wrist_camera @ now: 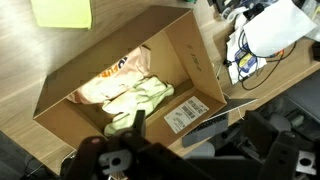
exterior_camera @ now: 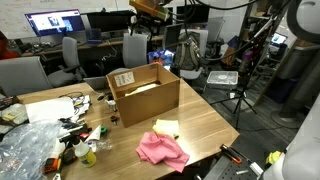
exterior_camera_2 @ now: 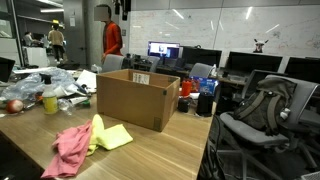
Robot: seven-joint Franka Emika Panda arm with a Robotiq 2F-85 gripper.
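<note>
My gripper (exterior_camera: 149, 17) hangs open in the air above the cardboard box (exterior_camera: 133, 109), with nothing between its fingers. In the wrist view the two dark fingers of the gripper stand wide apart over the box (wrist_camera: 185, 48). Inside lie a pale green cloth (wrist_camera: 145, 97) and a peach-coloured cloth (wrist_camera: 118, 78). On the table in front of the box are a yellow cloth (exterior_camera_2: 112, 136) and a pink cloth (exterior_camera_2: 70, 152), both crumpled.
Clear plastic bags (exterior_camera: 28, 140), a yellow-labelled bottle (exterior_camera: 85, 154) and small items crowd the table's left side. A black container (exterior_camera_2: 205, 104) stands near the box. Bare tabletop (exterior_camera: 200, 130) lies at the right front.
</note>
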